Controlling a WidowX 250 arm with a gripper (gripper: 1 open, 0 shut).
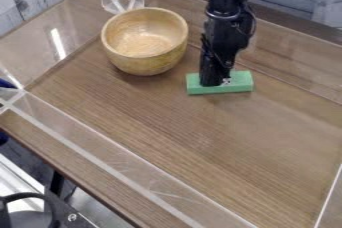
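Observation:
My gripper [215, 75], a dark arm coming down from the top, stands low over a flat green block [241, 83] right of the bowl. Its tips are at the block's left half, and it looks shut; whether it touches the block is hard to tell. A tan round bowl [144, 59] sits at the upper left of the wooden table.
A clear angular object [120, 1] stands behind the bowl. The wooden table [160, 152] is clear in front and to the right. Its left edge has dark objects and cables beyond it at the lower left.

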